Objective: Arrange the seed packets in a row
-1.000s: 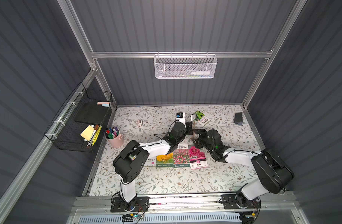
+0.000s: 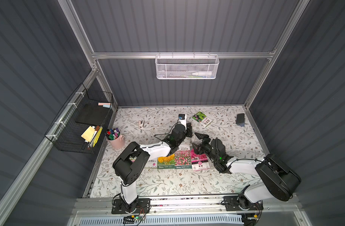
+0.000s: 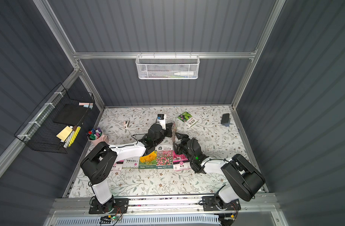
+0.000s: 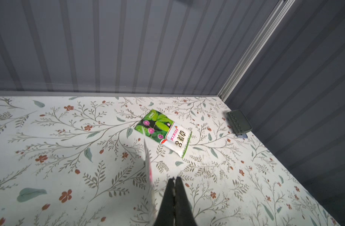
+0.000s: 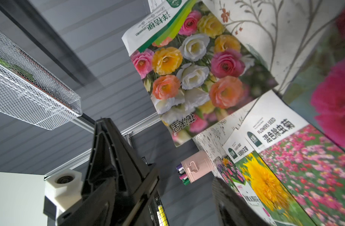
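Note:
A packet printed with roses [image 5: 196, 64] is falling through the air between my two grippers, seen edge-on in the top right view [image 3: 174, 131]. In the left wrist view its blurred edge [image 4: 149, 169] passes left of my left gripper, which is shut; no packet shows between its fingers. My right gripper [image 2: 195, 140] stands open, facing the packet with nothing in its fingers. Below, a row holds a magenta packet [image 2: 199, 164], a pink-field packet [image 2: 183, 159], a yellow-flower packet [image 2: 166, 159] and others partly hidden by the left arm. A green packet [image 4: 163, 131] lies apart.
A pink pen cup [image 2: 117, 141] is at the left edge. A dark box [image 2: 240, 119] rests at back right, and a small pale item [image 2: 141, 124] at back left. The front strip and right side of the table are largely bare.
My right gripper has moved down. The left arm stays nearly in place. The row has not moved.

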